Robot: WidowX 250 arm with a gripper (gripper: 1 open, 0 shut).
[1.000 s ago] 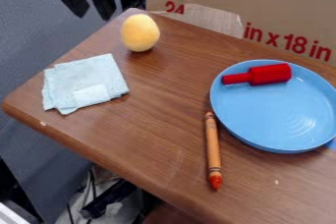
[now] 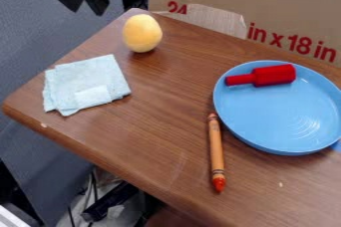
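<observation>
The black gripper (image 2: 80,0) hangs at the top left over the grey area beyond the table, above and left of a yellow egg-shaped object (image 2: 143,33); whether it is open or shut is hard to tell. A folded pale blue cloth (image 2: 84,86) lies on the left of the table. A red cylinder with a handle (image 2: 272,75) rests on a blue plate (image 2: 277,121) at the right. An orange crayon (image 2: 216,156) lies left of the plate.
The wooden table (image 2: 147,141) has clear room in its middle and lower part. A cardboard box (image 2: 246,12) stands along the back. The table's left edge drops to a grey floor area.
The gripper has moved a little to the left and up. The objects on the table look unchanged.
</observation>
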